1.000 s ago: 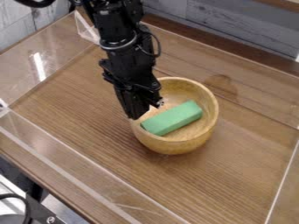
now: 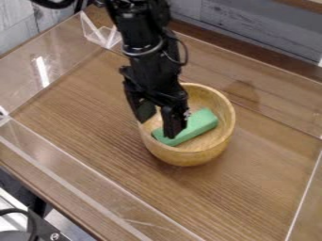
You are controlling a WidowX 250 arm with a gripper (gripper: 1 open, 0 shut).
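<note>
The black arm hangs from the top of the camera view, its gripper [image 2: 158,117] low over the left part of a round yellow-tan bowl [image 2: 209,151]. Its fingers stand apart, open, with nothing seen held between them. A green oblong block [image 2: 186,130] lies in the bowl, just beside and below the right finger. The bowl's far rim is partly hidden behind the gripper.
The wooden table [image 2: 88,160] is clear to the left, front and right of the bowl. Pale edges border it at left and right. A dark cable lies at the lower left corner.
The gripper has shifted slightly right over the bowl, its fingers further into view. The bowl and green block look nearly unmoved.
</note>
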